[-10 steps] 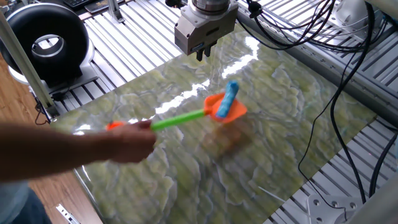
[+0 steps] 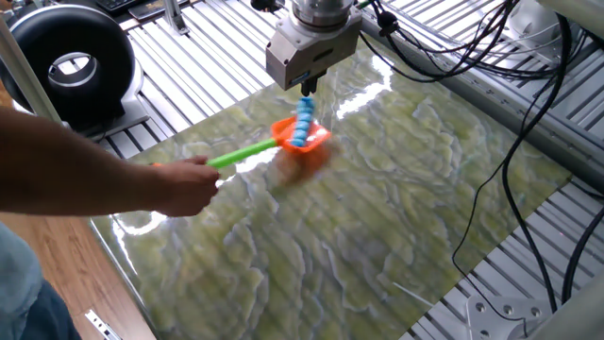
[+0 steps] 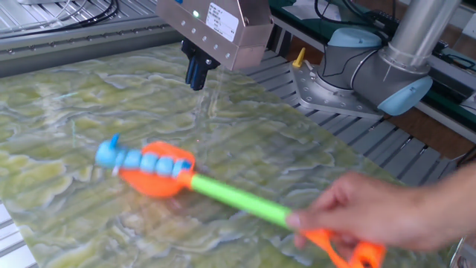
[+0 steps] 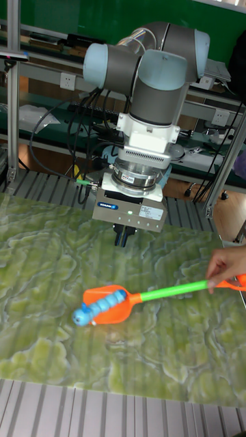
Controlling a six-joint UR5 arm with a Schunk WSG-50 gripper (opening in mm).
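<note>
A blue segmented toy caterpillar lies across the orange scoop of a toy shovel. Its green handle is held by a person's hand. In exterior view 2 the toy caterpillar sticks out past the far side of the scoop. My gripper points down over the table, behind the shovel, its black fingers close together. Nothing shows between them. In exterior view 1 the caterpillar's end appears just below my gripper, but the other views show them apart.
The green marbled sheet covering the table is otherwise clear. A person's arm reaches in over one edge. Black cables hang along one side, and a large black ring-shaped device stands at the far left.
The hand has carried the shovel and caterpillar left and slightly up in exterior view 1. My gripper's fingers, apart one second ago, have come together; the gripper has hardly moved.
</note>
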